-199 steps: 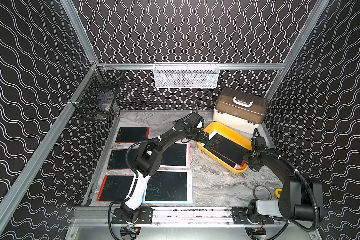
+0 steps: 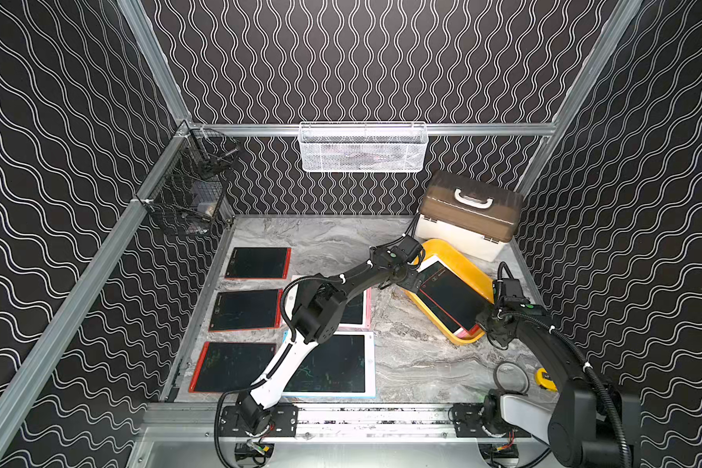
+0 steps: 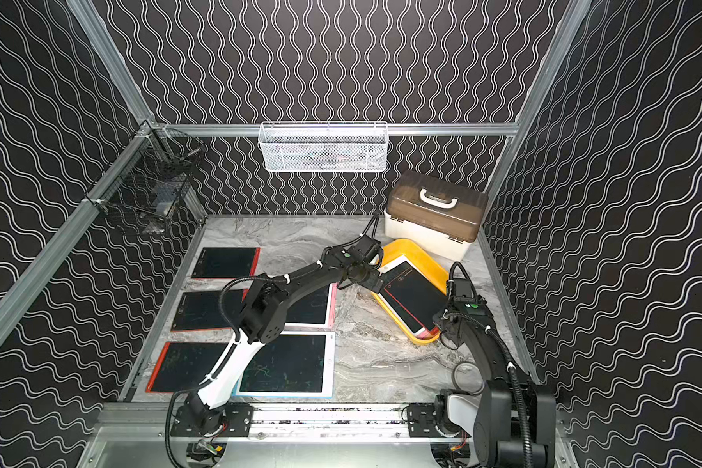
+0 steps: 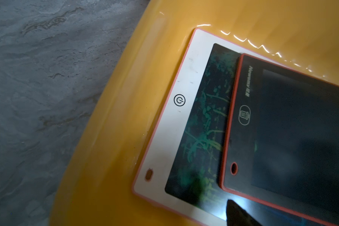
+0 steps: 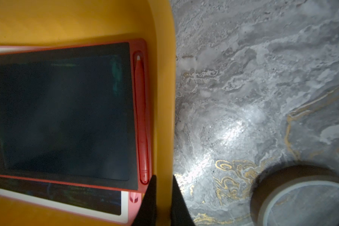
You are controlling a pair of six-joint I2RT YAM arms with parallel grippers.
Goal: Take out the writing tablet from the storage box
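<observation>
A yellow storage box (image 2: 469, 270) lies tilted across the right of the table. Inside, a black tablet with a red frame (image 5: 64, 113) rests partly over a white tablet with a pink edge (image 4: 162, 124). My right gripper is shut on the box's near right rim, one dark finger on either side of the yellow wall. Over the box's left end hangs my open left gripper (image 2: 418, 285); one dark fingertip (image 4: 238, 215) shows in the left wrist view above the white tablet, close to the red frame's edge. Its other finger is out of sight there.
Several tablets lie at the left, including a red-edged one (image 2: 257, 263) and a pale blue one (image 2: 327, 366). A brown-lidded case (image 2: 464, 210) stands behind the box. A ring (image 5: 308, 184) and a yellow tape measure (image 2: 545, 379) lie at the front right.
My left gripper has moved right, from the box's left edge to over the tablets. The box has turned and shifted slightly right, and the right gripper has moved slightly right and toward the front with its rim.
</observation>
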